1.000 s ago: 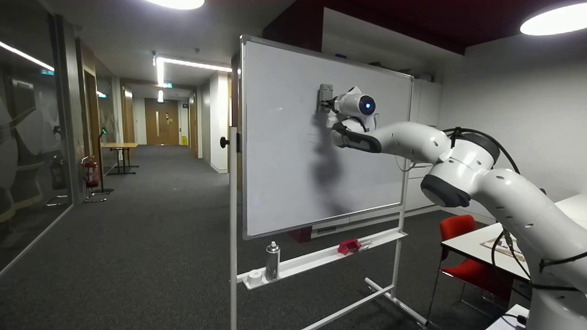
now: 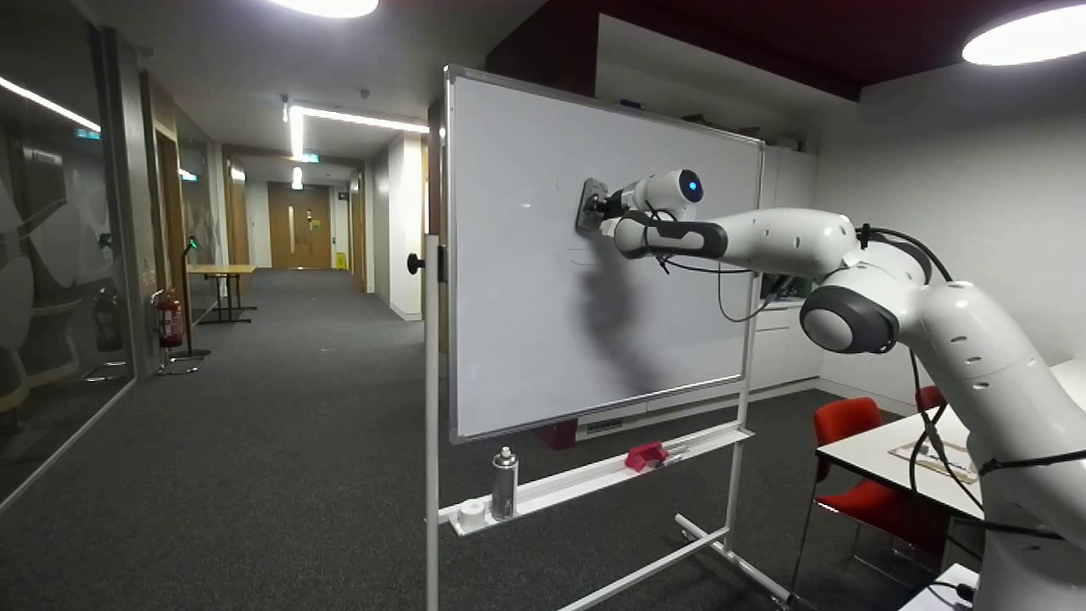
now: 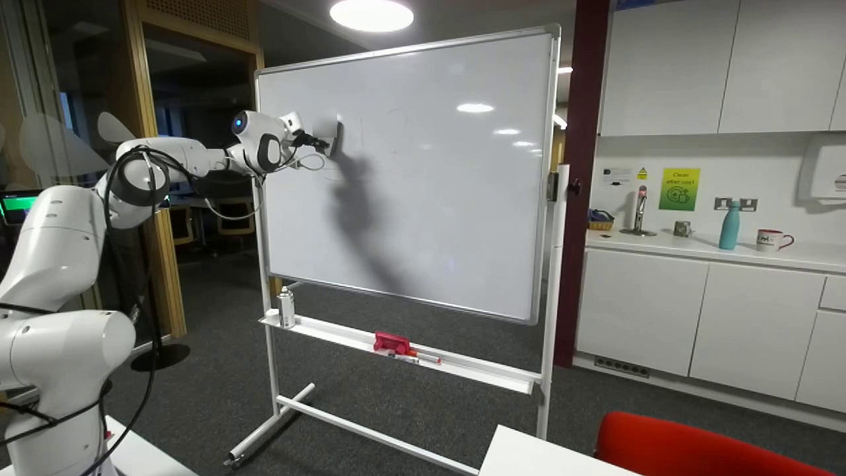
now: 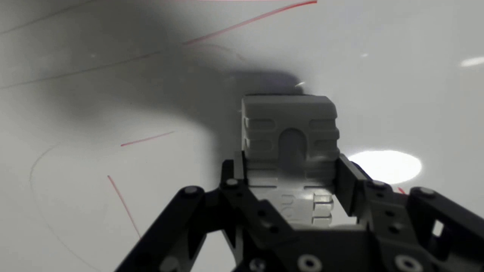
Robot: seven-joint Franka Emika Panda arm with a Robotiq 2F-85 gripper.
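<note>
My gripper is shut on a grey board eraser (image 4: 290, 113), its fingers gripping the two sides. In exterior view 1 the eraser (image 2: 590, 205) is at the upper middle of the whiteboard (image 2: 529, 326), slightly tilted. Exterior view 2 shows the eraser (image 3: 336, 139) edge-on at the board's upper left; whether its whole face touches the board I cannot tell. Red marker strokes (image 4: 254, 19) run above and left of the eraser in the wrist view, with fainter grey lines (image 4: 90, 68) further left. The gripper hides part of the board below.
Under the board, a tray (image 2: 570, 487) carries a spray can (image 2: 505, 484), a white roll (image 2: 471, 515), a red holder (image 3: 392, 342) and markers (image 3: 424, 357). A white table (image 2: 906, 468) and red chair (image 2: 850, 423) stand to the right. The board's lower half is clear.
The eraser has moved downward and slightly left along the board in exterior view 1, and it has tilted. The arm's elbow and wrist have shifted with it; the gripper still holds the eraser.
</note>
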